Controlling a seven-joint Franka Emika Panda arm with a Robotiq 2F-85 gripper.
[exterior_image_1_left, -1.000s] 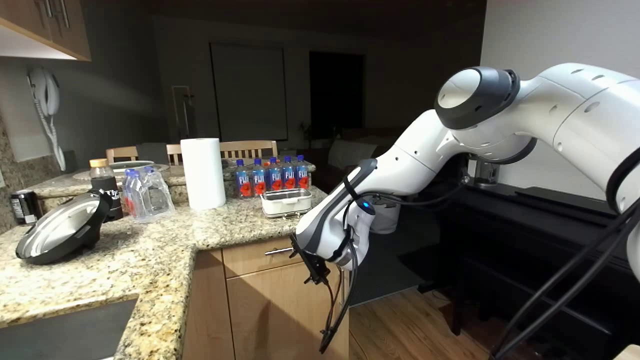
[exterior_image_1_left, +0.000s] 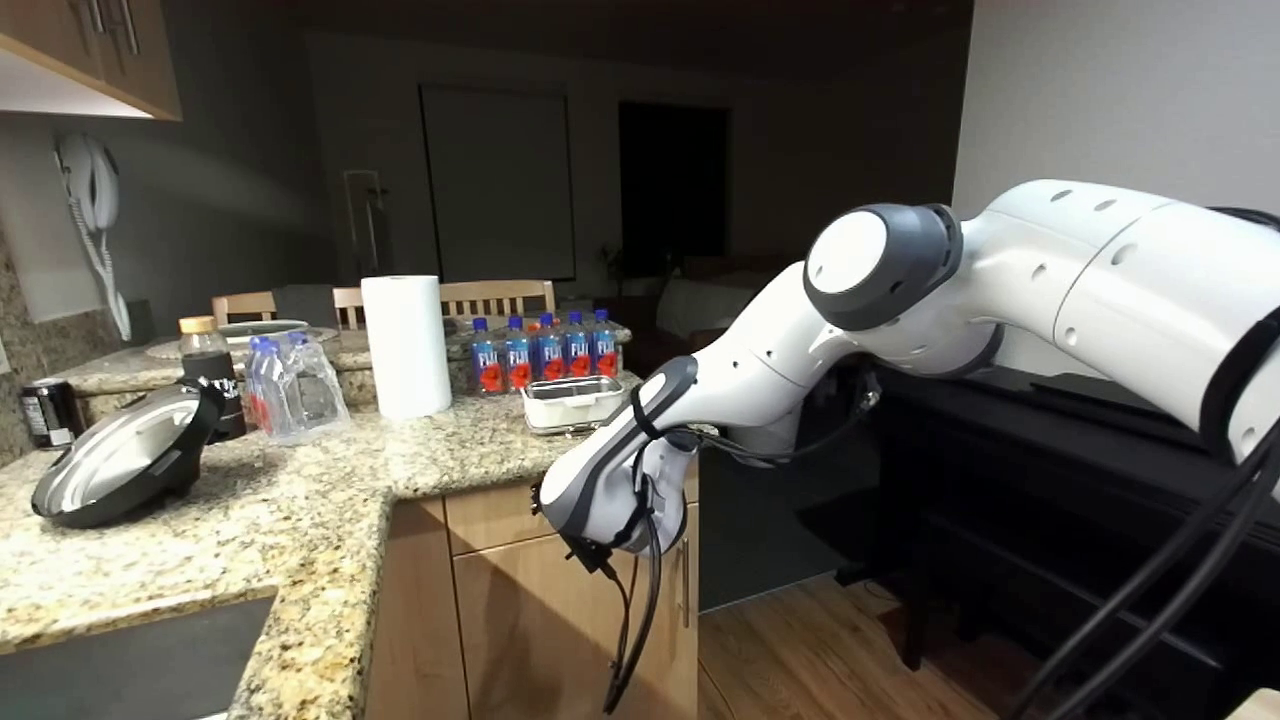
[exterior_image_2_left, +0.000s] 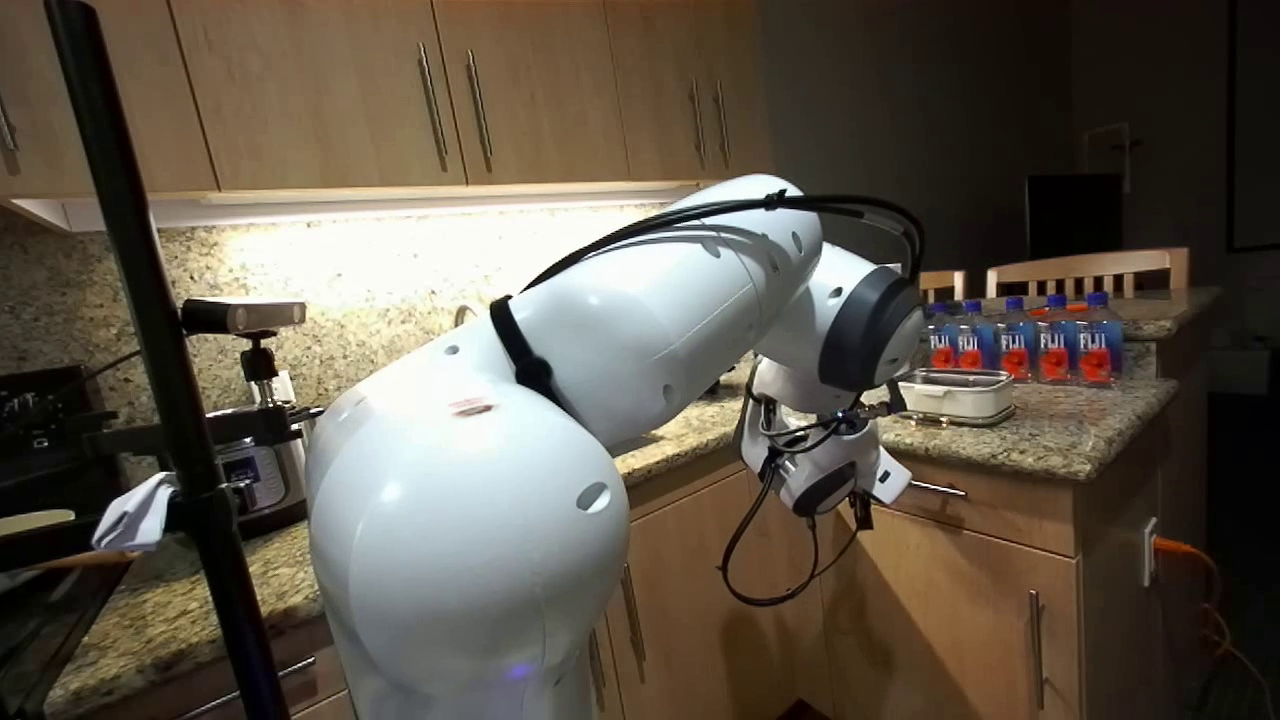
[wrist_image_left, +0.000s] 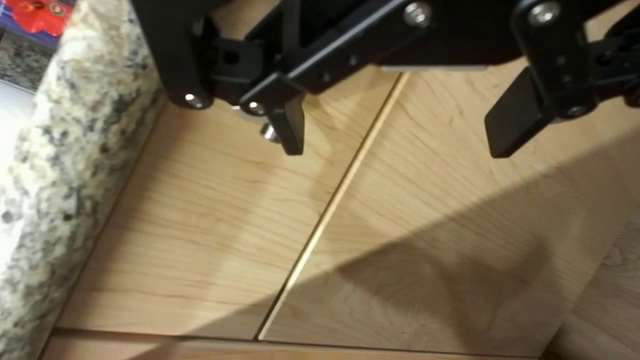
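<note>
In the wrist view my gripper is open, its two dark pads (wrist_image_left: 291, 127) wide apart with only air between them. Beyond it are the light wood drawer front (wrist_image_left: 198, 210) and, across a seam, the cabinet door (wrist_image_left: 456, 258). A shiny metal handle end (wrist_image_left: 270, 132) shows right beside the left finger, mostly covered by it; contact cannot be judged. In exterior view 2 the drawer's bar handle (exterior_image_2_left: 936, 488) lies just right of the wrist. The arm hides it in exterior view 1, and the fingers are hardly visible from outside.
The granite counter edge (wrist_image_left: 84, 150) runs close along the gripper's left. On the counter stand a white lidless container (exterior_image_1_left: 573, 406), several Fiji bottles (exterior_image_1_left: 549, 354) and a paper towel roll (exterior_image_1_left: 407, 348). The door's vertical handle (exterior_image_2_left: 1038, 648) sits lower down.
My arm has come down and to the left in exterior view 1. The wrist has turned and now covers the drawer handle, which was visible there before. Counter items are unmoved.
</note>
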